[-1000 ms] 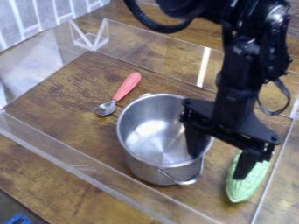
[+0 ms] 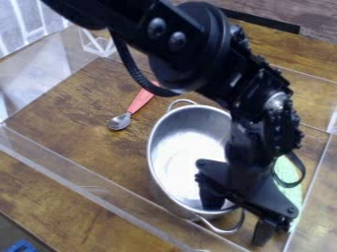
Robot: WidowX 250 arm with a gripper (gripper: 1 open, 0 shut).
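A steel pot (image 2: pixel 176 148) with wire handles stands at the centre of the camera view. My black gripper (image 2: pixel 235 202) is low over the pot's right side and hides part of it, with one finger over the interior; whether it is open or shut, or touches the rim, I cannot tell. A pale green object (image 2: pixel 289 184), perhaps a vegetable, lies right of the pot, mostly behind the gripper. A spoon with a pink handle (image 2: pixel 140 101) lies to the upper left of the pot.
Clear plastic walls border the wooden surface (image 2: pixel 73 128) on several sides. The left part of the surface is otherwise free. A small blue object (image 2: pixel 19 246) sits at the lower left corner.
The gripper has moved down and left, toward the viewer, onto the pot's right side. The pot appears shifted slightly toward the right and front, and more of it is covered.
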